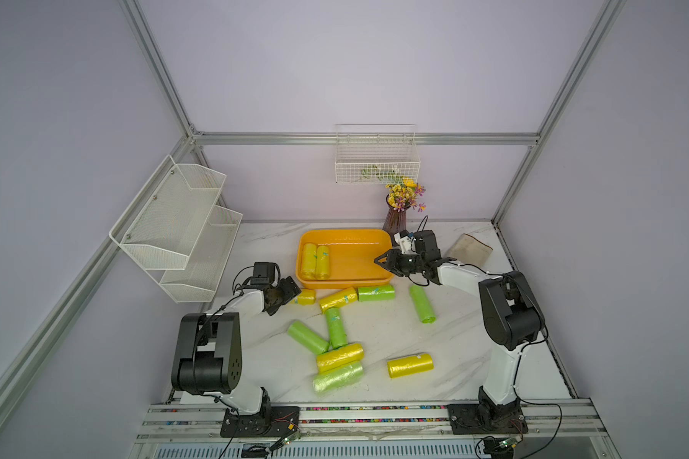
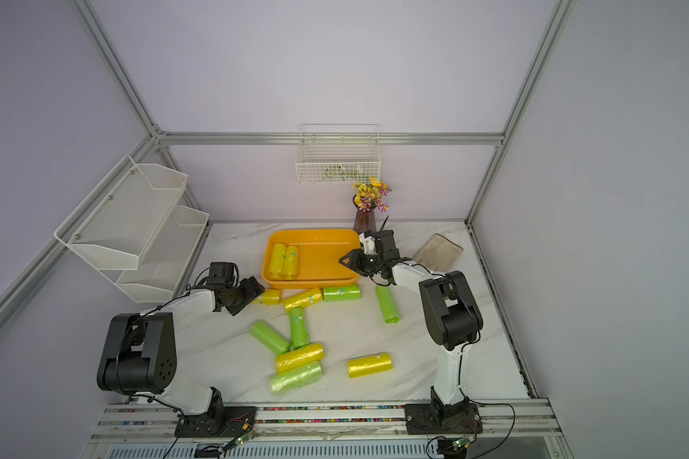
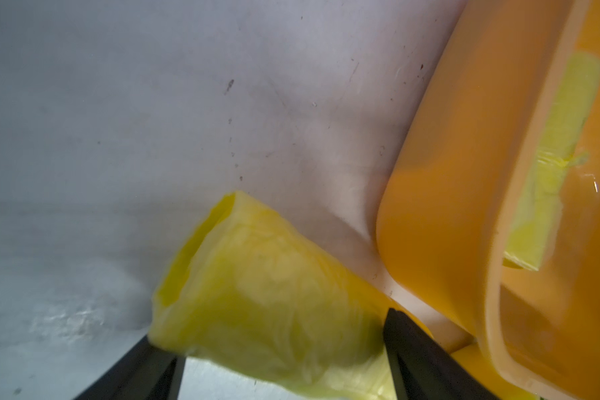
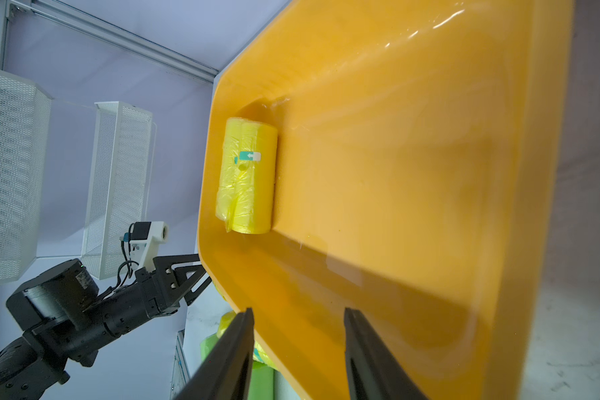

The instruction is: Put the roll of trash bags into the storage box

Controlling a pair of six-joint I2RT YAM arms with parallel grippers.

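My left gripper (image 1: pixel 289 290) is open and low at a yellow roll of bags (image 1: pixel 304 297) outside the orange box (image 1: pixel 352 260), by its front-left corner; in the left wrist view that roll (image 3: pixel 266 293) lies between its dark fingers. My right gripper hangs open with empty fingers over the box's right end. Two yellow rolls (image 4: pixel 246 173) lie inside the box at its left side.
Several green and yellow rolls (image 1: pixel 337 358) lie on the marble table in front of the box. A flower vase (image 1: pixel 395 218) stands behind it, a cloth (image 1: pixel 469 250) at the back right. Wire shelves (image 1: pixel 176 229) hang at left.
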